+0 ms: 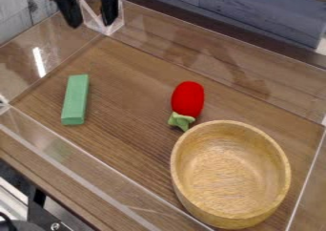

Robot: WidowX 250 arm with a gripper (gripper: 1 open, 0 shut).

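My gripper (91,17) is at the top left of the camera view, cut off by the top edge, with its dark fingers standing apart and open. Below it a green block (75,98) lies on the wooden surface. A red object (189,97) with a small green part lies right of centre. A large yellow bowl (230,176) sits at the lower right.
The wooden surface (128,158) is clear between the green block and the bowl, and around the top centre. Grey-blue edges (268,10) bound it at the back.
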